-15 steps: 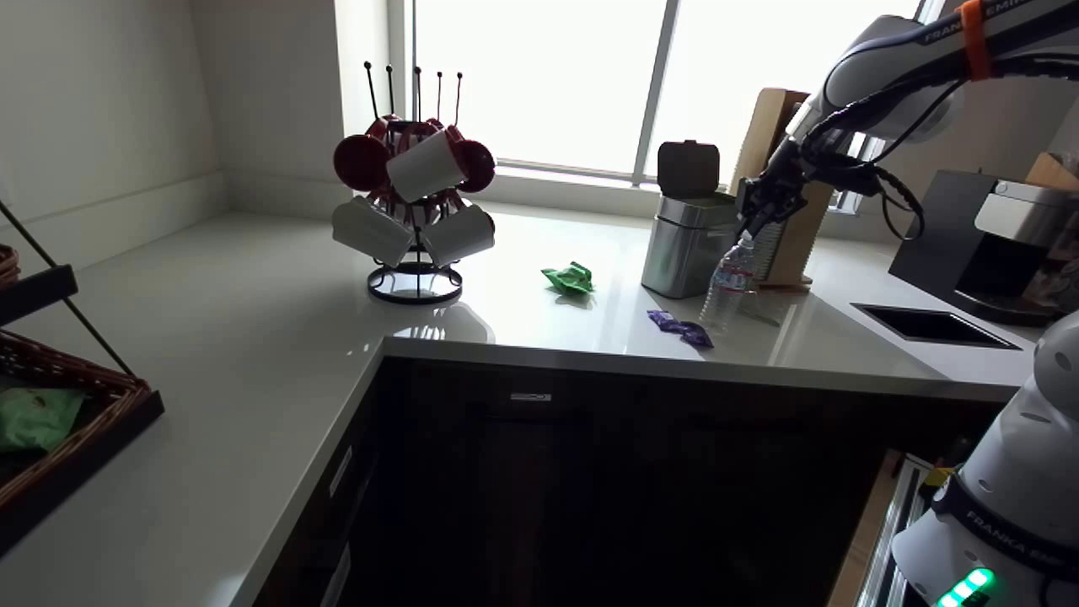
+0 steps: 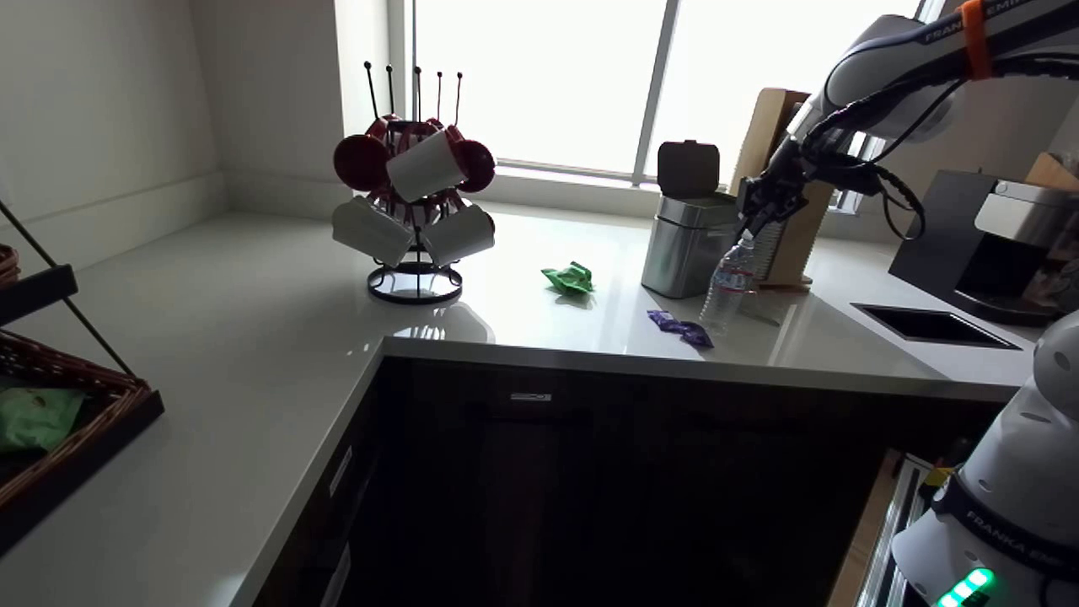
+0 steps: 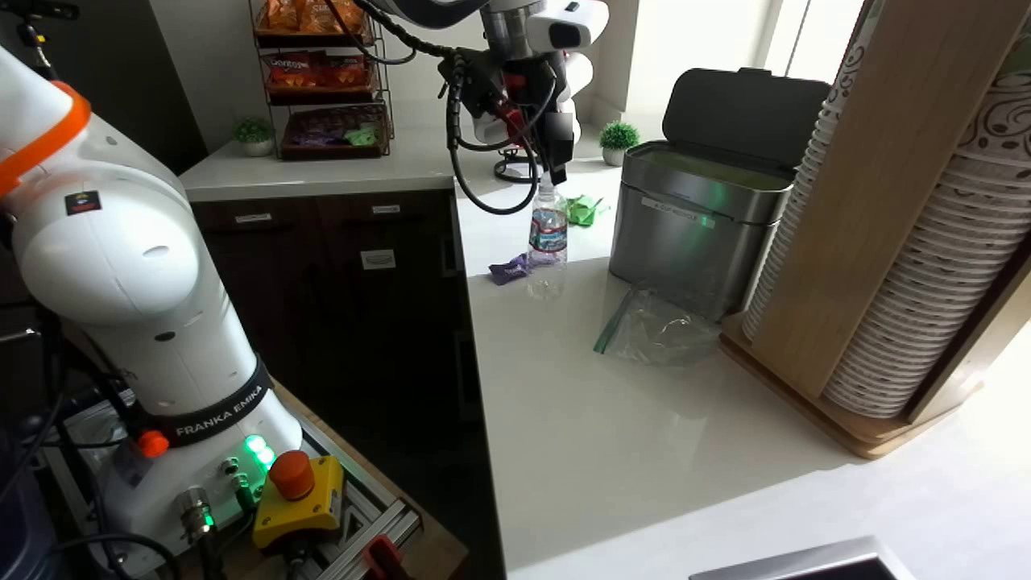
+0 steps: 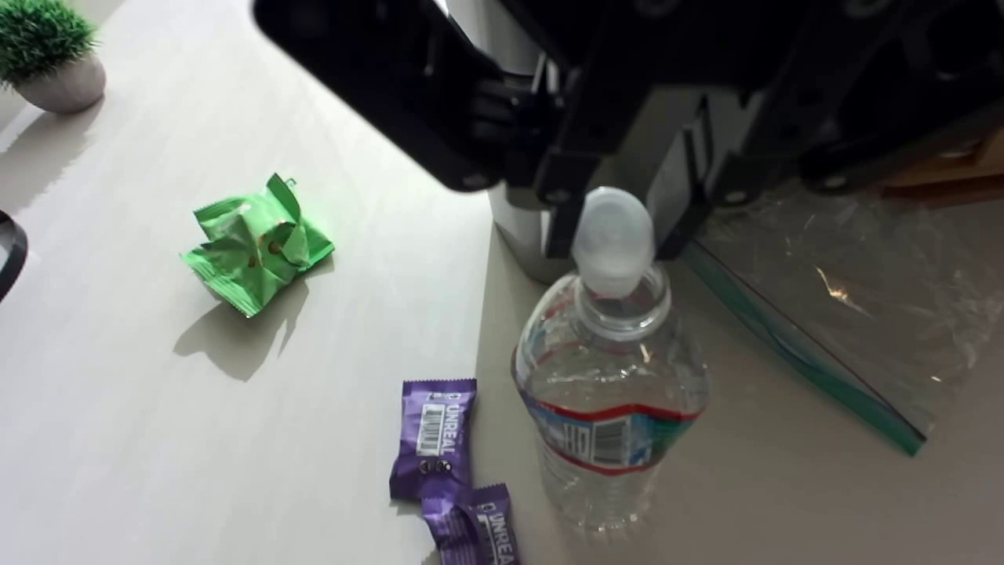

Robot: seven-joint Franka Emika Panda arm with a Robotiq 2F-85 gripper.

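Note:
A clear plastic water bottle (image 4: 612, 438) with a red and blue label stands roughly upright over the counter, slightly tilted in exterior view 1. Its white translucent cap (image 4: 613, 231) is between the fingertips of my gripper, which is shut on it from above. The cap looks offset over the bottle's neck; whether it is screwed on cannot be told. In exterior view 2 the same bottle (image 3: 548, 232) hangs below the dark gripper (image 3: 555, 180). Whether its base touches the counter is unclear.
Purple wrapped snacks (image 4: 434, 438) lie beside the bottle, and a green packet (image 4: 259, 243) farther off. A metal bin (image 3: 676, 237) with its lid up, a clear zip bag (image 3: 657, 329) and a cup holder (image 3: 841, 193) are close by. A mug rack (image 2: 415, 283) stands left.

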